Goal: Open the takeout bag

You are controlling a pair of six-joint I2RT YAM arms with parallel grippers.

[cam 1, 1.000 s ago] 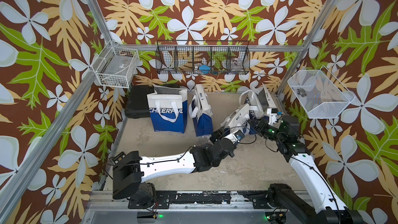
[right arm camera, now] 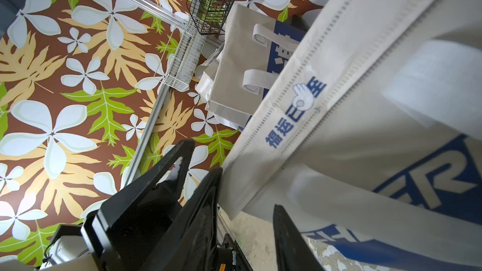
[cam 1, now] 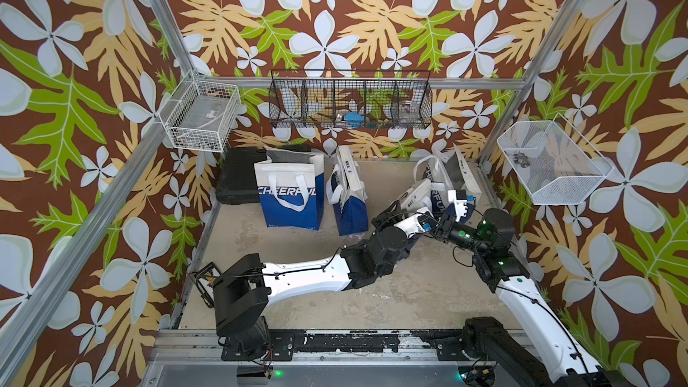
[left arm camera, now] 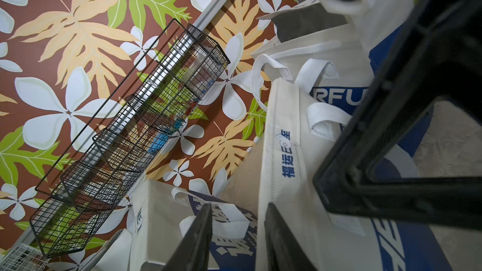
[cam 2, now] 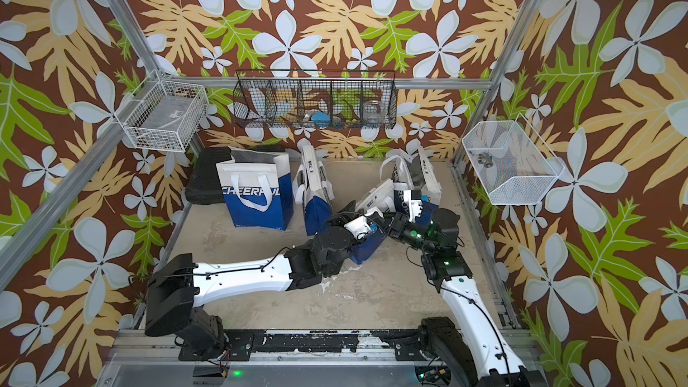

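A white-and-blue takeout bag with blue characters on its narrow top edge [left arm camera: 283,155] leans between the two arms, its top closed together. In the left wrist view my left gripper is part open beside this edge, one finger [left arm camera: 277,243] overlapping it in view; contact cannot be told. My right gripper stands open, with the lower end of the bag's edge [right arm camera: 273,135] appearing just above its fingertips. White strap handles hang on the bag's faces. From the top left view, the arms hide most of this bag.
An open-topped bag [cam 1: 290,204] and a narrow closed one [cam 1: 349,197] stand to the left; another bag [cam 1: 458,172] is at the back right. The two grippers are very close together. Bare table [cam 1: 430,297] lies in front. Wire baskets [cam 1: 351,100] hang behind.
The left arm has moved right and toward the back, close to the right gripper. The right gripper has shifted slightly left and forward. The other bags have not moved.
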